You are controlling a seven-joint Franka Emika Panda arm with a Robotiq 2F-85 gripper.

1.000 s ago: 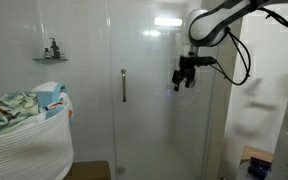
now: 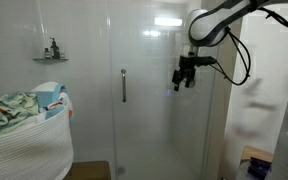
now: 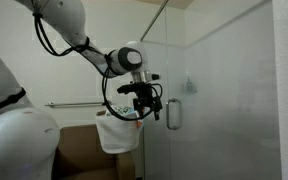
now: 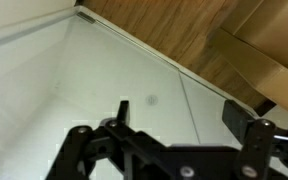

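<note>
My gripper (image 2: 183,82) hangs high in front of the right part of a glass shower door (image 2: 154,125), its fingers apart and nothing between them. In the wrist view the gripper stands open, with pale glass and wooden floor beyond its fingers. A vertical metal handle (image 2: 124,86) is fixed to the door, left of the gripper and apart from it in exterior view 1. Exterior view 2 also shows the handle (image 3: 174,114), near the gripper (image 3: 153,112) in the picture; the depth between them is hard to judge. The door appears shut.
A white woven basket (image 2: 29,155) of towels (image 2: 12,108) stands at left. Bottles sit on a small wall shelf (image 2: 51,58) behind the glass. A brown cabinet (image 3: 79,150) and a towel bar (image 3: 72,104) are at the far wall. The space before the door looks clear.
</note>
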